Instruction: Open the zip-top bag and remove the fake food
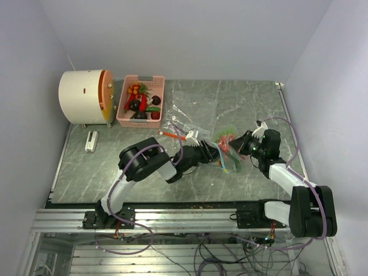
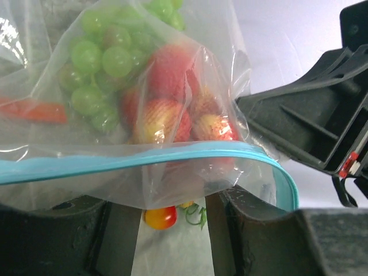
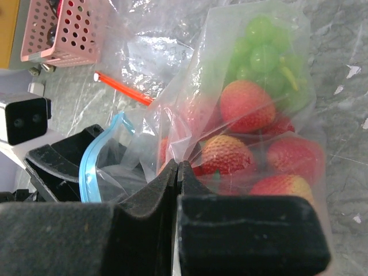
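The clear zip top bag (image 1: 227, 140) lies right of the table's middle, its blue zip edge (image 2: 144, 159) bowed apart from the film below. Inside are green grapes (image 3: 264, 60) and several red-yellow fruits (image 3: 228, 154). My left gripper is at the bag's mouth, its fingers (image 2: 119, 236) apart and partly behind the clear film. Between and beyond them show a small red-orange tomato (image 2: 160, 218) and a green stem. On the bag's right side my right gripper is shut, with film gathered in folds at its tips.
A pink basket (image 1: 121, 118) of toy vegetables stands at the back left, next to a white drum (image 1: 83, 96). An empty clear bag (image 1: 192, 109) and an orange stick (image 1: 171, 135) lie behind my left arm. The front left table is free.
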